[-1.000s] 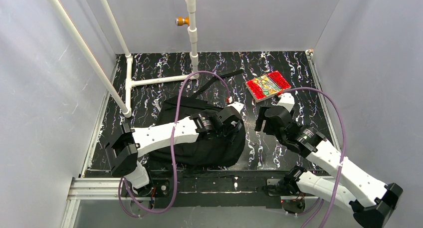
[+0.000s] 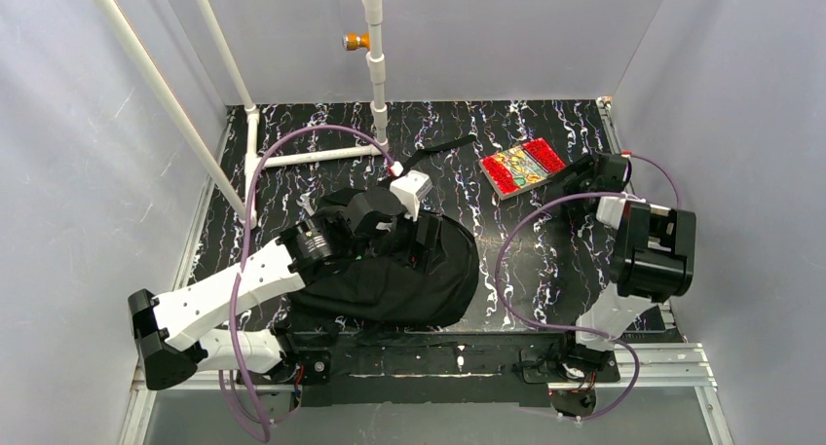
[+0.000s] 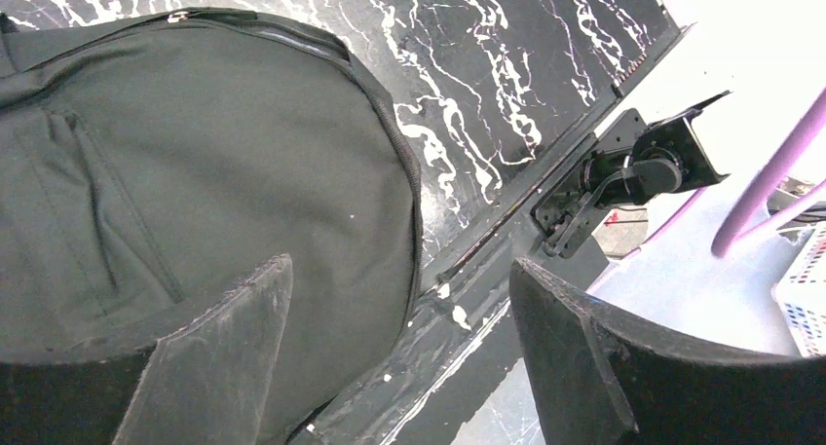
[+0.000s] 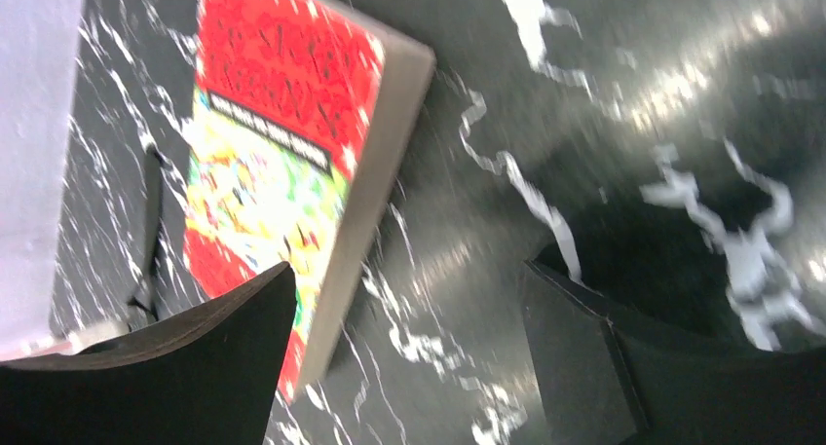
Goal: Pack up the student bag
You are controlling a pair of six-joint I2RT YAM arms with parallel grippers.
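A black bag (image 2: 380,289) lies flat at the left-centre of the marble table, its zipped edge (image 3: 385,114) visible in the left wrist view. My left gripper hangs over the bag's right part, fingers apart with nothing between them. A book with a red and yellow cover (image 2: 521,167) lies at the back right, also large in the right wrist view (image 4: 273,143). My right gripper is low beside its right side, open and empty.
A white pipe frame (image 2: 312,157) stands at the back left, with a black strap (image 2: 448,145) near it. The table's right-front part (image 2: 526,279) is clear. Purple cables loop over both arms.
My right arm has moved back and to the right, toward the book. My left arm has shifted leftward over the bag. The book and bag have not visibly moved.
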